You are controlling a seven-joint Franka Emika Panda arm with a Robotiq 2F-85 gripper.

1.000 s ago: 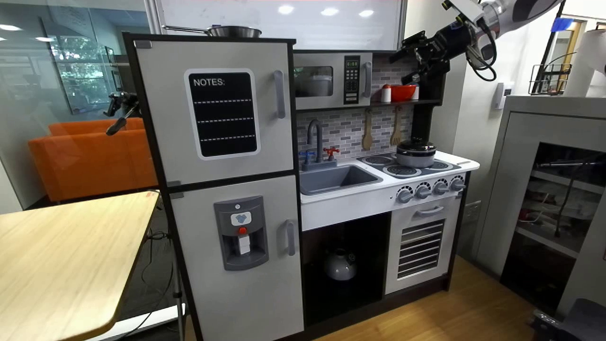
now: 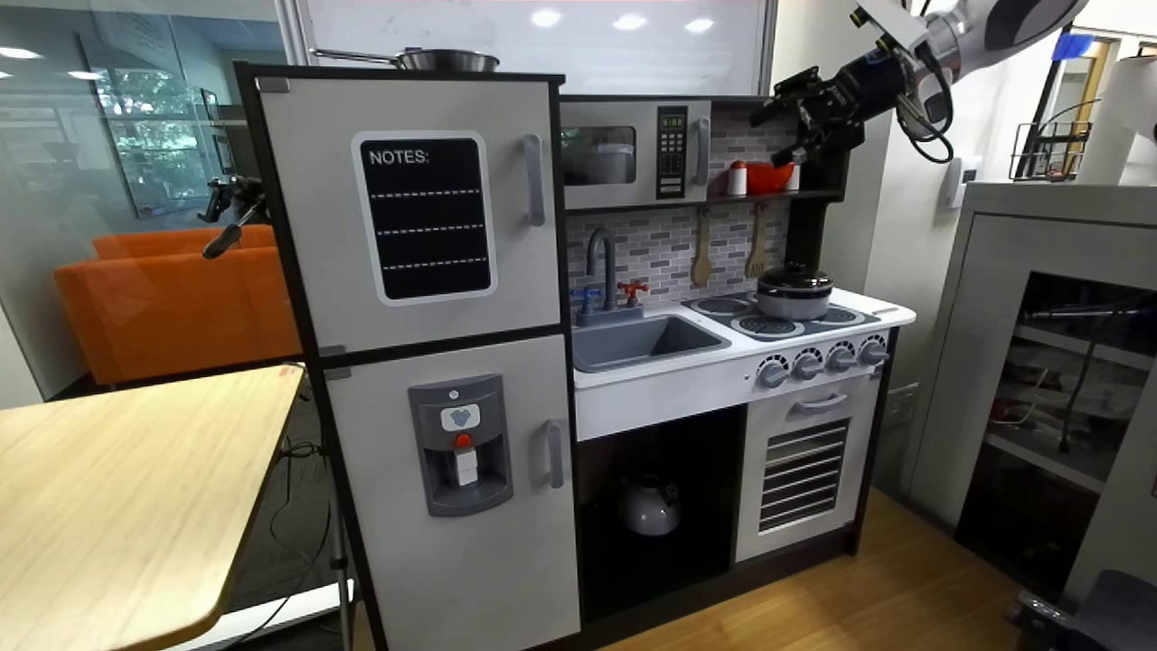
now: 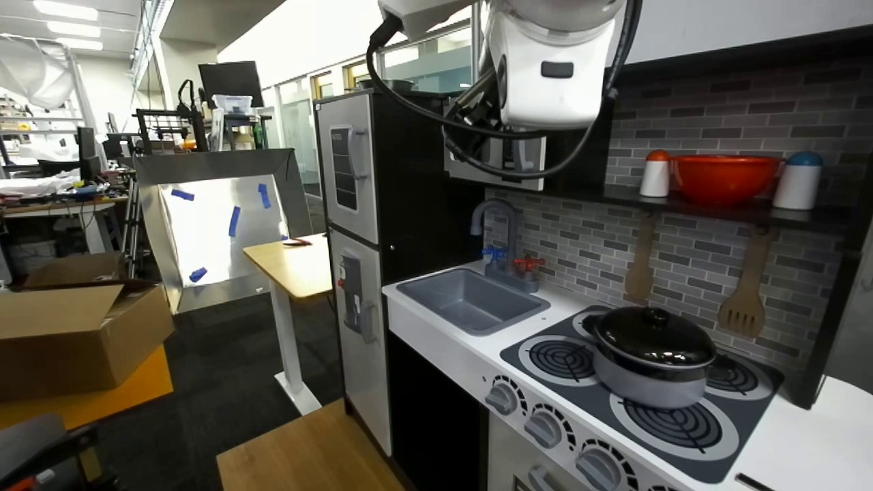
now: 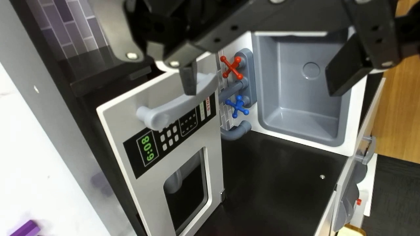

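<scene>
My gripper stands open, its fingers wide apart and nothing between them. In the wrist view one finger (image 4: pixel 190 80) overlaps the grey handle (image 4: pixel 169 108) of the toy microwave (image 4: pixel 157 137); contact cannot be made out. The other finger (image 4: pixel 348 65) appears in front of the grey sink (image 4: pixel 307 98). From exterior view 1, the gripper (image 2: pixel 772 136) hangs to the right of the microwave (image 2: pixel 624 152), above the shelf with the red bowl (image 2: pixel 767 178). The microwave door looks closed there. In exterior view 2 the arm (image 3: pixel 552 73) largely hides the microwave and gripper.
A lidded pot (image 3: pixel 653 356) sits on the stove. Two shakers, one orange-topped (image 3: pixel 655 174) and one blue-topped (image 3: pixel 798 181), flank the bowl on the shelf. Wooden utensils hang below. The tall toy fridge (image 2: pixel 434 217) stands left of the sink, with a pan (image 2: pixel 446 61) on top.
My gripper has shifted slightly down and to the right in exterior view 1. The microwave and other kitchen items look the same.
</scene>
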